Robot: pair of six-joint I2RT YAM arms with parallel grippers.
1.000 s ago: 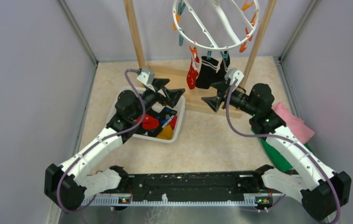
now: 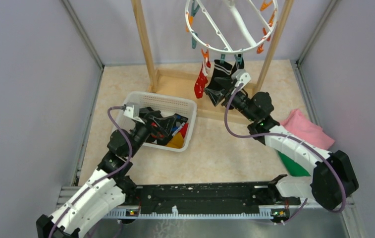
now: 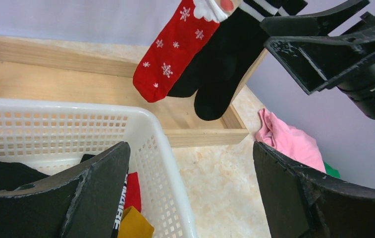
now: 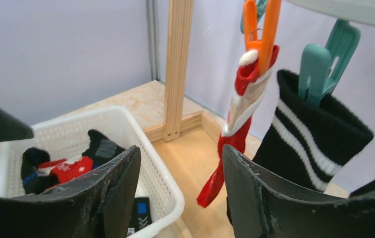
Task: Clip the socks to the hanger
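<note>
From the white ring hanger point(image 2: 230, 51) hang a red snowflake sock point(image 2: 201, 82), held by an orange clip point(image 4: 259, 42), and a black sock with white stripes point(image 2: 221, 71) under a teal clip point(image 4: 319, 69). Another dark sock point(image 2: 240, 63) hangs to its right, partly covered by the right arm. My right gripper point(image 2: 214, 98) is at the hanging socks' lower front; its fingers stand apart, and in the right wrist view the red sock shows behind them. Over the basket's right half my left gripper point(image 2: 166, 130) is open and empty.
A white basket point(image 2: 191, 124) holds several loose socks, among them a yellow one point(image 2: 176, 142). Wooden posts point(image 2: 145, 42) flank the hanger. Pink cloth point(image 2: 306, 130) and green cloth point(image 2: 294, 166) lie at the right. The table's front middle is clear.
My left gripper has moved left and down over the basket. The right gripper has moved left and up, close to the hanging socks. The hanging socks have swung slightly.
</note>
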